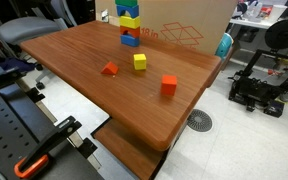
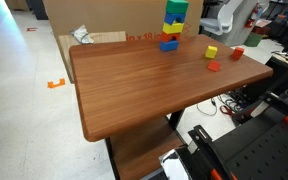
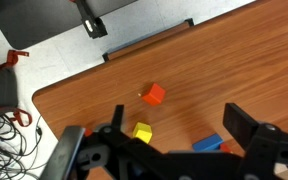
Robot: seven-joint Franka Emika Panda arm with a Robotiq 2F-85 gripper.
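Observation:
On the wooden table, a stack of colored blocks [image 1: 129,22] stands upright, with green on top in the second exterior view, then blue, yellow, red and a blue block [image 2: 168,45] at the base. A small yellow block [image 1: 139,62], a red block [image 1: 169,85] and a flat red triangular piece [image 1: 109,69] lie separately nearer the front. My gripper is open above the table, its dark fingers wide apart and nothing held. Below it in the wrist view are the triangular piece [image 3: 154,94], the yellow block [image 3: 142,131] and the stack's blue base [image 3: 207,143].
A brown cardboard panel [image 1: 184,22] stands behind the stack. Bare tabletop [image 2: 124,90] stretches over the left of the second exterior view. Cables [image 3: 9,130] hang past the table's edge, and floor shows beyond it.

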